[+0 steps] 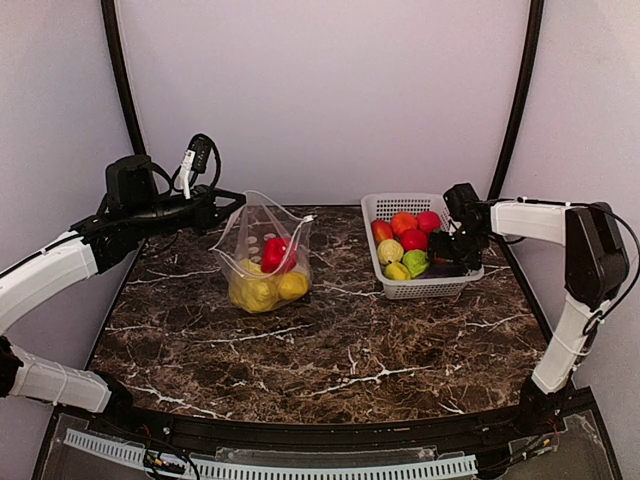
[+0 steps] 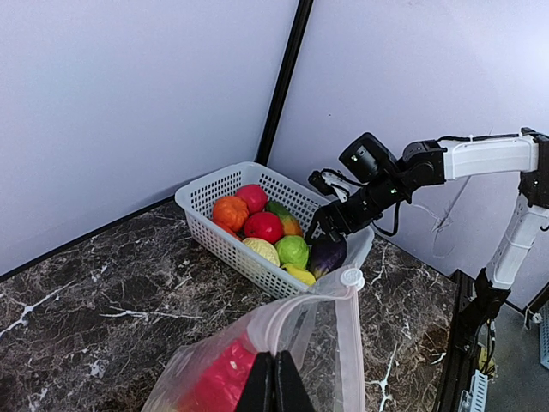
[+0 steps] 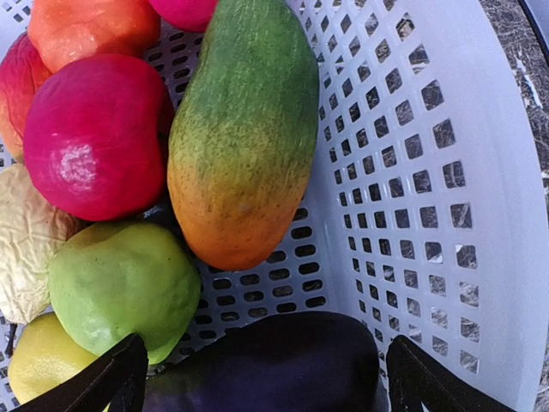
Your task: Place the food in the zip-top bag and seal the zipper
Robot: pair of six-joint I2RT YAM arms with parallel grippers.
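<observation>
A clear zip top bag (image 1: 236, 250) stands open-mouthed left of centre, holding a red food (image 1: 279, 254) and several yellow ones (image 1: 259, 292). My left gripper (image 1: 240, 202) is shut on the bag's rim at its upper left; the left wrist view shows the rim running down to the fingers (image 2: 265, 386). To the right, a white basket (image 1: 425, 290) holds more food. Inside it my right gripper is open, with its fingers on either side of a dark purple eggplant (image 3: 274, 356). The lower part of the eggplant runs out of that view.
Also in the basket are a green pepper (image 3: 129, 283), a mango (image 3: 244, 129), a red fruit (image 3: 96, 137) and several others. The basket's wall (image 3: 480, 215) rises close to the right finger. Bare marble tabletop (image 1: 340, 340) lies in front of and between bag and basket.
</observation>
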